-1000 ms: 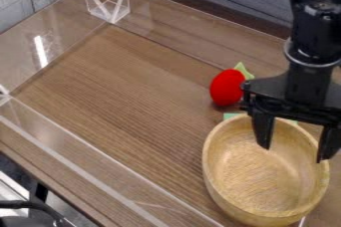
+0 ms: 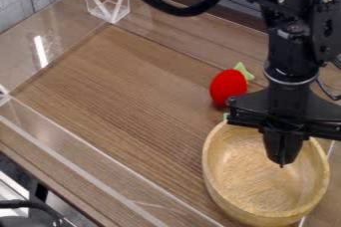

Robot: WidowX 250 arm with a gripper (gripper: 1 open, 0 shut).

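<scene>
My black gripper reaches down from the top right over the back rim of a pale yellow bowl; its fingertips are low over the bowl, and whether anything is held between them is hidden. A red round object lies just behind and left of the bowl, partly beside the gripper, with a small green piece visible behind it.
The wooden table is largely clear at the left and middle. A clear plastic piece stands at the back left. Dark cables or arm parts cross the top and lower left corner.
The gripper has come lower and nearer the front, covering more of the bowl's back part and the green piece; its fingers appear closer together. The bowl and red object look unmoved.
</scene>
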